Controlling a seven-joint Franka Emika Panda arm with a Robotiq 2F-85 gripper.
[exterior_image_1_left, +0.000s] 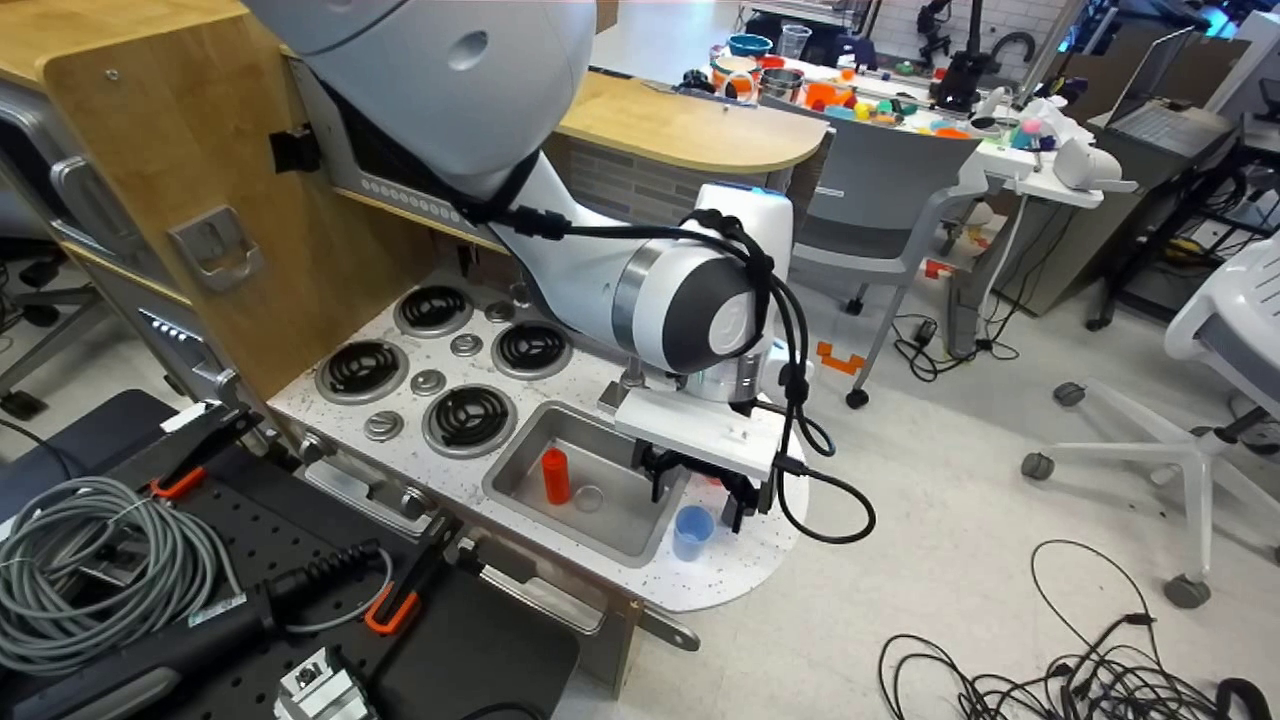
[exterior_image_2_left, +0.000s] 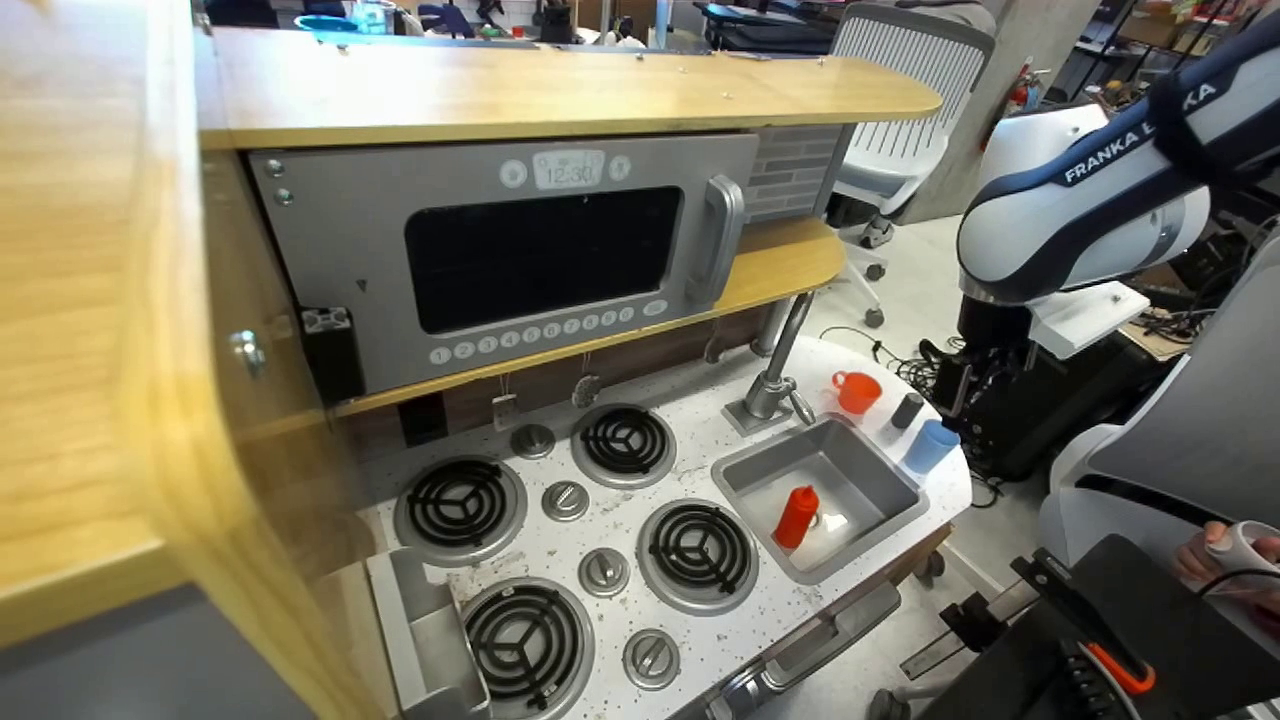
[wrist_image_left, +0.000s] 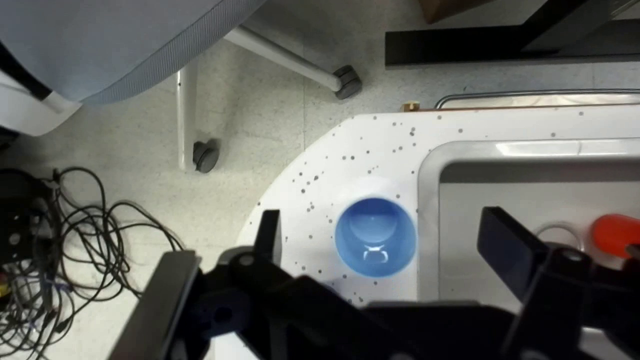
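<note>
My gripper is open, its two black fingers wide apart with no object held. Between and beyond them in the wrist view, a blue cup stands upright and empty on the speckled counter, beside the sink rim. From the side, the gripper hangs above the counter's rounded end, higher than the blue cup. A red bottle stands in the grey sink. An orange cup and a small dark cylinder sit on the counter near the blue cup.
The faucet rises behind the sink. Stove burners and knobs cover the counter's other side, below a shelf with a toy microwave. Past the rounded counter end lies open floor with cables.
</note>
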